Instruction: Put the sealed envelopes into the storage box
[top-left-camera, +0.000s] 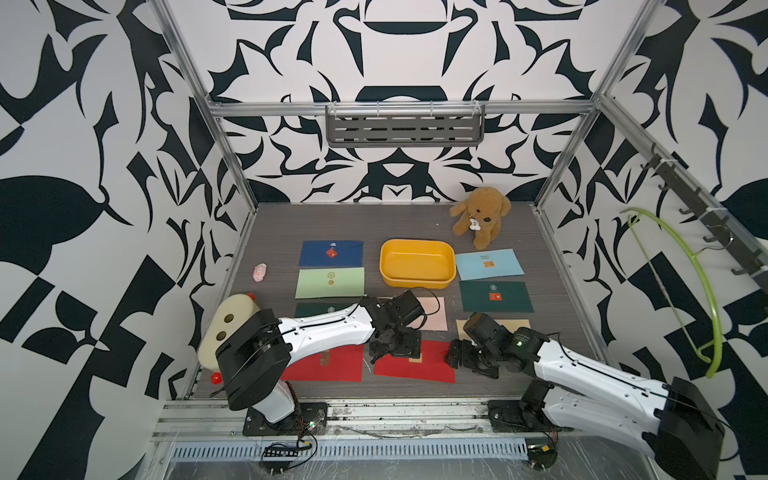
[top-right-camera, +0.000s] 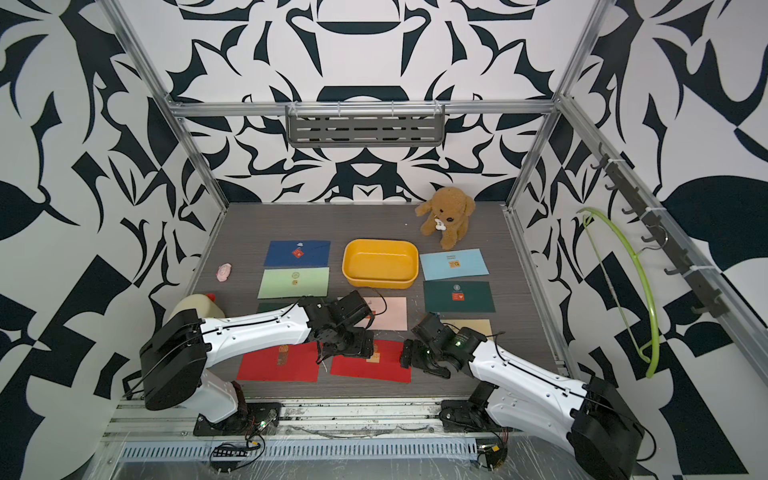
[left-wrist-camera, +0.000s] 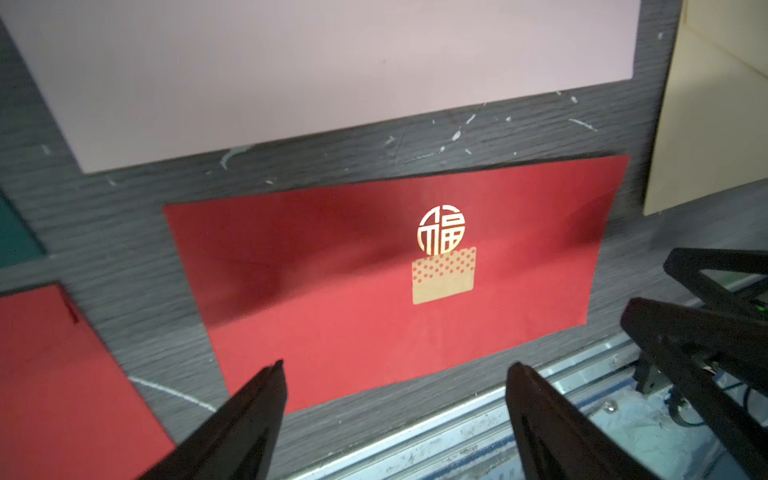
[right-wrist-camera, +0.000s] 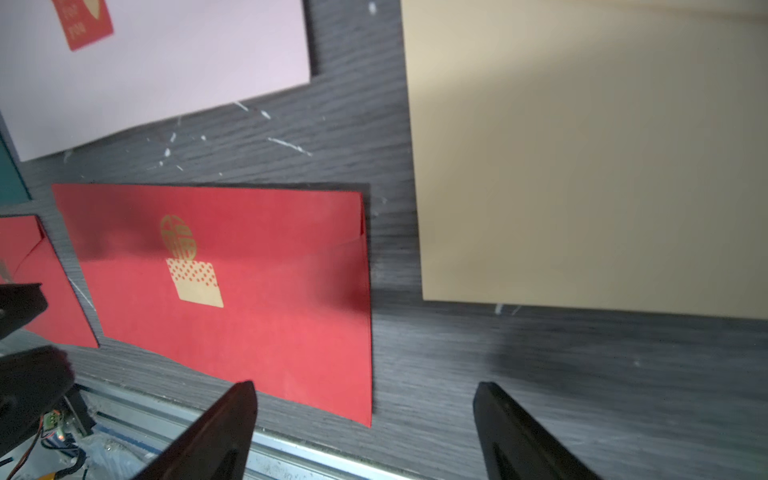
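Above the middle red envelope (left-wrist-camera: 336, 304), which lies flat with a gold emblem, hovers my left gripper, open and empty. On the right side of the same envelope my right gripper stands open, its fingers apart above the right edge. Another red envelope (top-left-camera: 340, 368) lies to the left, partly under the left arm. A pink envelope (top-left-camera: 436, 312) and a beige one (right-wrist-camera: 584, 176) lie farther back. The yellow storage box (top-left-camera: 418, 284) is empty at the back middle. Around it are blue (top-left-camera: 316, 254), light green (top-left-camera: 320, 284), light blue (top-left-camera: 508, 262) and dark green (top-left-camera: 512, 297) envelopes.
A brown plush dog (top-left-camera: 482, 212) sits behind the light blue envelope. A small pink object (top-left-camera: 259, 272) lies at the far left, with a cream object (top-left-camera: 227, 324) nearer. The two grippers are close together. Bare table stretches behind the box.
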